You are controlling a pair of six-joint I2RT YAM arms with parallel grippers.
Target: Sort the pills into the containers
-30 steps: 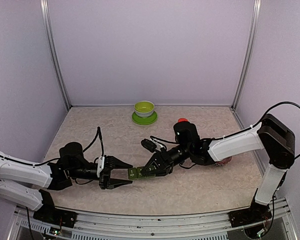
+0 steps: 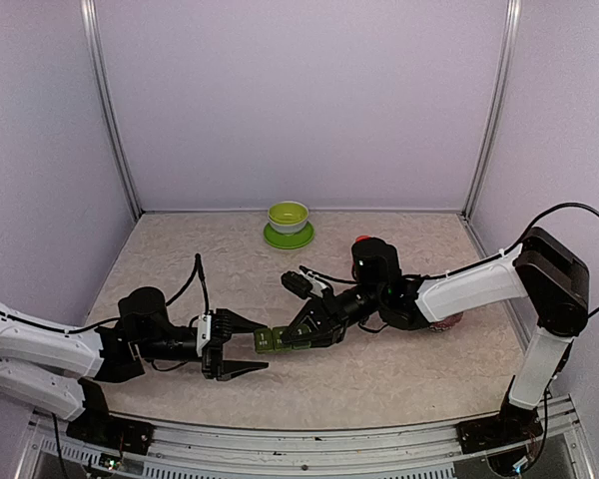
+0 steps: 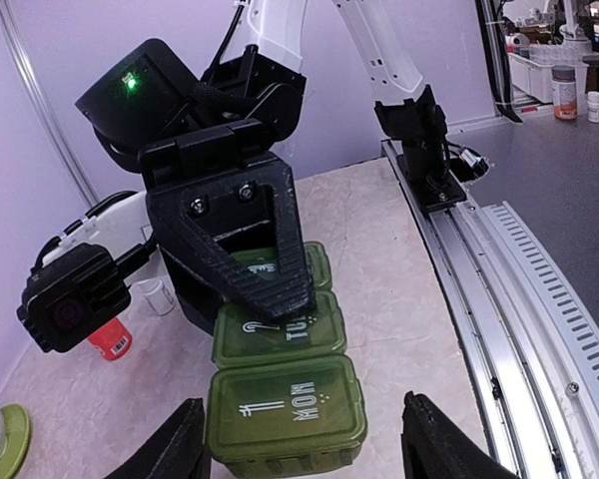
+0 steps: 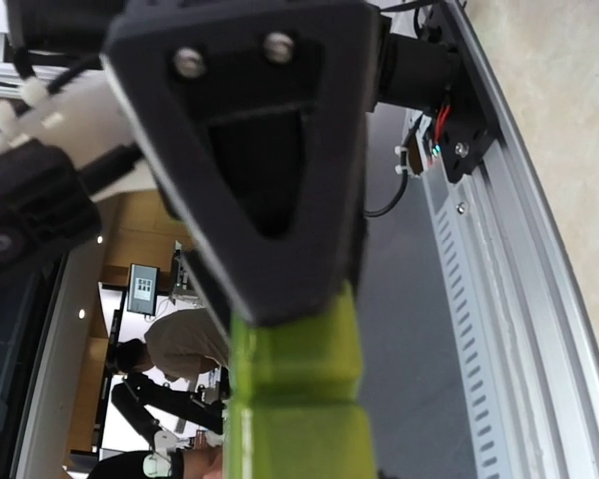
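A green pill organiser (image 2: 270, 339) with lidded compartments, the end one marked MON, is in my right gripper (image 2: 307, 331), which is shut on it above the table; its fingers cover part of the box in the right wrist view (image 4: 295, 429). My left gripper (image 2: 263, 347) stands open at the MON end, its two fingertips (image 3: 424, 434) low in the left wrist view, either side of that compartment. I cannot see pills inside.
A green bowl (image 2: 288, 214) on a green plate sits at the back of the table (image 2: 190, 259). Red objects, partly hidden by the right arm, stand at the back right. The table's front and left back are clear.
My right gripper with the organiser has shifted very slightly leftward and up in the top view; the left gripper has moved slightly, its lower finger a little lower.
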